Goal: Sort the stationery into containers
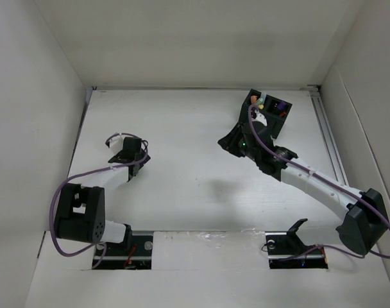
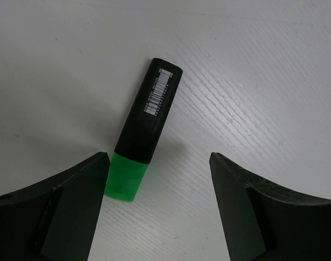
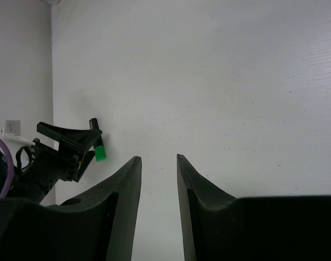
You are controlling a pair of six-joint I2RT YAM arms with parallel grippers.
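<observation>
A black marker with a green end (image 2: pixel 148 109) lies flat on the white surface, between the open fingers of my left gripper in the left wrist view. The right wrist view shows it at the far left, partly behind the left arm. In the top view the left gripper (image 1: pixel 134 157) hides it. My right gripper hangs over bare surface, its fingertips apart with nothing between them; in the top view it (image 1: pixel 231 143) is right of centre.
A black compartmented container (image 1: pixel 277 122) holding several small coloured items stands at the back right, partly behind the right arm. The middle of the surface is clear. Walls bound the area.
</observation>
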